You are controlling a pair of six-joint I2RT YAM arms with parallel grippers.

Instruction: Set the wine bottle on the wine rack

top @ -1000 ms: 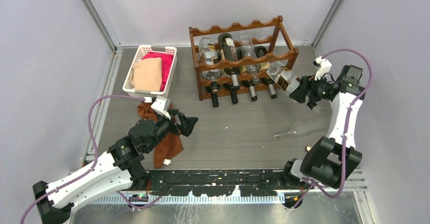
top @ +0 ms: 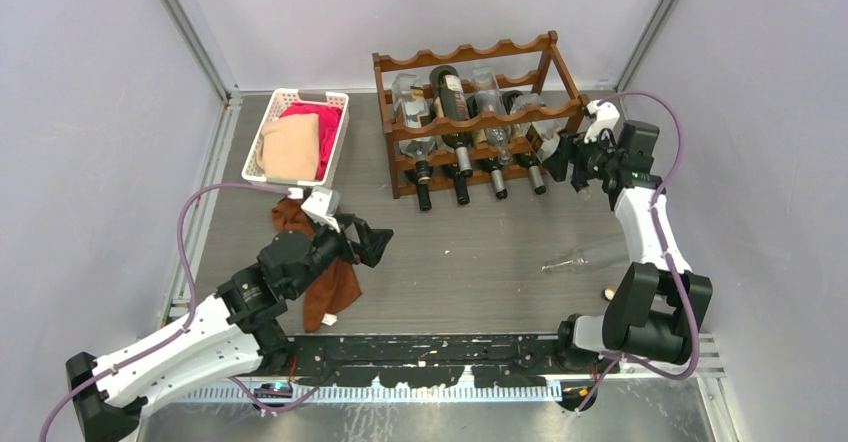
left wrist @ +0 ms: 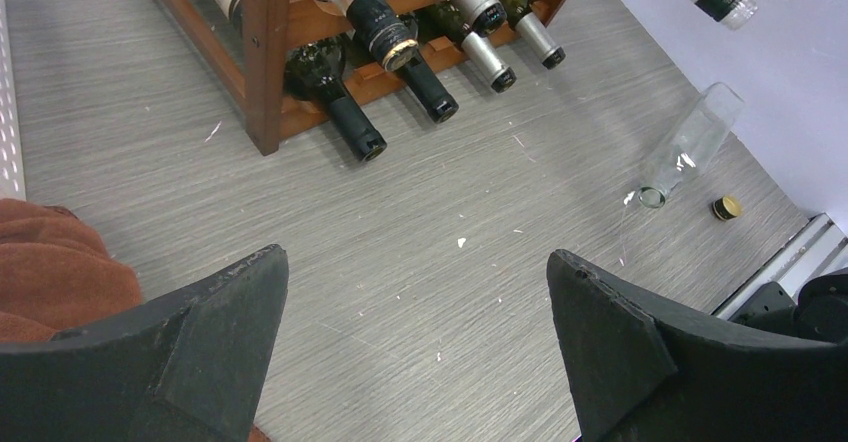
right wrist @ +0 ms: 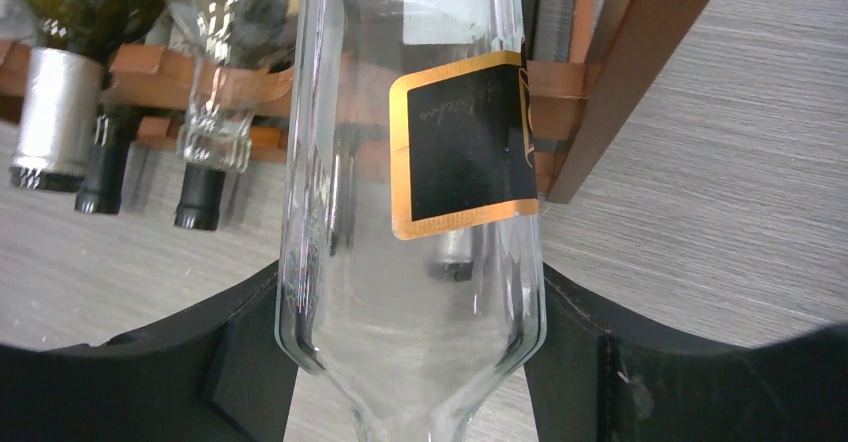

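A wooden wine rack (top: pixel 394 177) stands at the back, holding several bottles in two tiers, necks toward the front. My right gripper (top: pixel 568 162) is shut on a clear glass bottle (right wrist: pixel 410 282) with a black and gold label; the bottle's body reaches into the rack's right end, seen in the top view. In the right wrist view the bottle fills the middle between the fingers. My left gripper (top: pixel 368 242) stands open with nothing between its fingers, over the front left of the table, apart from the rack.
A white basket (top: pixel 255 167) with cloths is at back left; a brown cloth (top: pixel 330 292) lies under the left arm. A clear glass object (left wrist: pixel 690 147) and a small cap (left wrist: pixel 727 207) lie at front right. The middle table (top: pixel 460 262) is bare.
My right gripper and bottle have moved left and toward the back, further into the rack's right end. The left arm is almost unchanged.
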